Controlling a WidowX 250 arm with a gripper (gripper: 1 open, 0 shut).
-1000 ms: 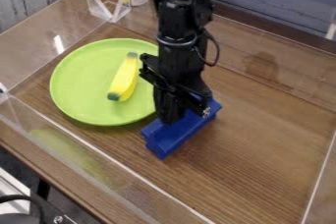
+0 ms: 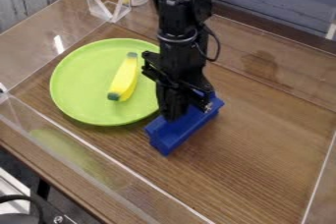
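Note:
The black gripper [image 2: 178,98] points down over a blue block [image 2: 188,130], its tips at the block's upper left part and hiding some of it. It looks shut; whether anything is between its fingers is hard to see. The block lies diagonally on the wooden table. Left of it, a yellow banana [image 2: 124,77] rests on a green plate [image 2: 79,95].
Clear plastic walls border the table [image 2: 256,179] at left and right. A white container [image 2: 116,2] stands at the back left, partly behind the arm. The table's right half is clear.
The gripper has shifted very slightly toward the back right, and the block with it; the banana and plate look unmoved.

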